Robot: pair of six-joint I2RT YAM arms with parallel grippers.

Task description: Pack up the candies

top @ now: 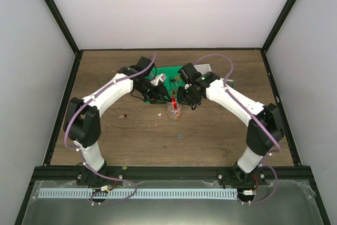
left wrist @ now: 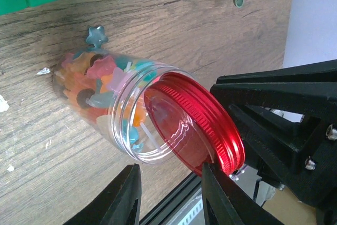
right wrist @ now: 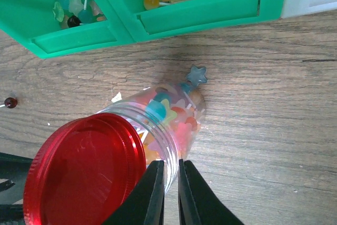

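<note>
A clear jar [left wrist: 100, 82] of colourful candies stands on the table, tilted in the wrist views, its mouth uncovered. A red screw lid [left wrist: 210, 125] sits askew just above and beside the jar mouth, at my left gripper's fingertips. My left gripper [top: 168, 98] is shut on the lid; its grip is partly hidden. In the right wrist view the lid [right wrist: 84, 167] covers the lower left, with black left fingers [right wrist: 13, 168] behind its edge. My right gripper is slightly open, a narrow gap between its tips, close beside the lid and over the jar rim.
A green divided tray [right wrist: 200, 19] with loose candies lies behind the jar. A small blue star [right wrist: 197, 75] rests beside the jar base. A dark lollipop [right wrist: 10, 103] lies to the left, and a blue ring [top: 180, 136] in front. The table front is mostly clear.
</note>
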